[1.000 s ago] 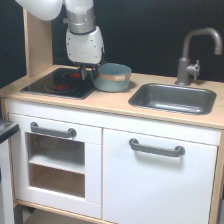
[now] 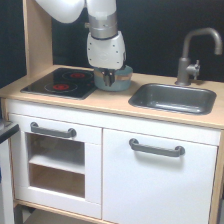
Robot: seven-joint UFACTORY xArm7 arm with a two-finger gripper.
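A grey-blue pot (image 2: 122, 82) stands on the wooden counter, just right of the black stovetop (image 2: 58, 83). From above, the white arm reaches down to it. The arm's dark gripper (image 2: 107, 79) overlaps the pot's left part and hides some of its rim. At this size, the fingers blend together, so whether they are parted or touching the pot cannot be made out.
To the right, a metal sink (image 2: 174, 97) is set into the counter, with a tall faucet (image 2: 190, 55) behind it. Below are an oven door (image 2: 58, 165) with a bar handle and a white cupboard door (image 2: 155, 185).
My arm and gripper have moved right, from the pot's left edge by the stovetop to in front of the pot's left part. The pot looks nearly unmoved.
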